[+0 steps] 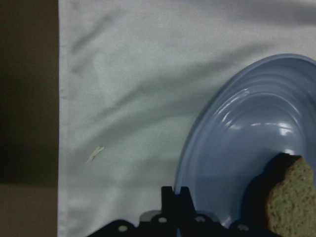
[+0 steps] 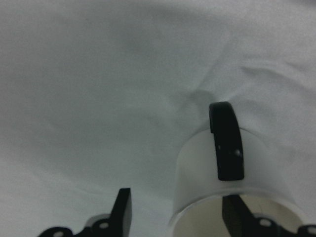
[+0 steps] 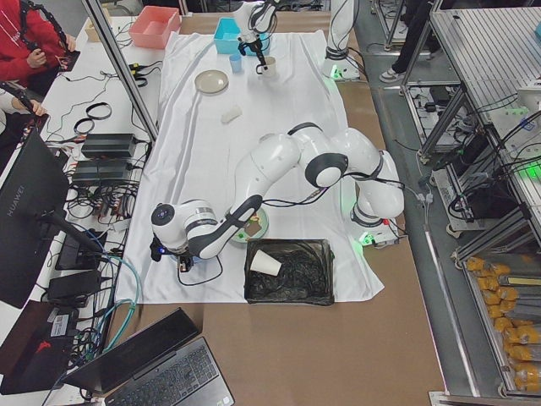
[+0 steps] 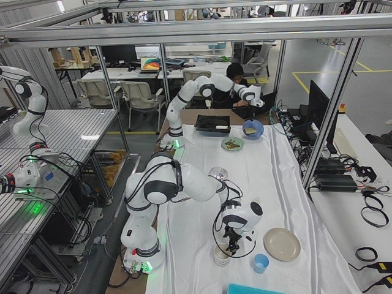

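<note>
My left gripper is shut at the rim of a blue plate (image 1: 232,128), the rim pinched between its fingers; bread (image 1: 291,197) lies on the plate at lower right in the left wrist view. In the right wrist view my right gripper is open over a white mug (image 2: 192,168) with a dark handle (image 2: 226,143), one finger at or inside its rim. In the camera right view that mug (image 4: 222,257) stands beside a blue cup (image 4: 261,263) and a beige plate (image 4: 282,244).
A black lined bin (image 3: 292,288) holding a white cup (image 3: 265,262) and a green plate (image 4: 233,144) are near my left arm. A blue bin (image 3: 226,34) is by my right arm. The middle cloth (image 3: 203,152) is largely clear.
</note>
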